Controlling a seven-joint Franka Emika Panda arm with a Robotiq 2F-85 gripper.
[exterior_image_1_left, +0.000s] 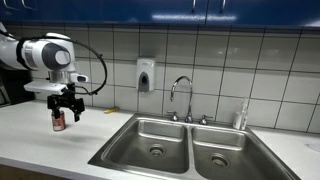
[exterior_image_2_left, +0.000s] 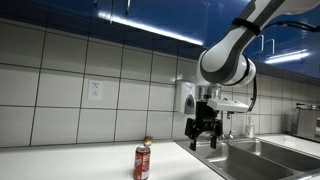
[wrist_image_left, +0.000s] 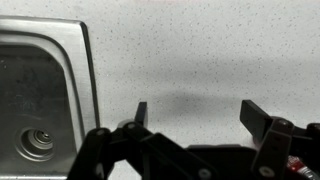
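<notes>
My gripper is open above the white speckled counter, with nothing between its fingers. A red can stands upright on the counter in exterior view 2, with something brownish behind its top. In exterior view 1 the can shows at the left, just beside and behind the gripper. Part of the red can appears at the lower right of the wrist view, mostly covered by the gripper body. The gripper and can are apart in exterior view 2.
The double sink with its faucet lies right of the gripper. A soap dispenser hangs on the tiled wall, and a bottle stands behind the sink. Blue cabinets run overhead. The counter between gripper and sink is clear.
</notes>
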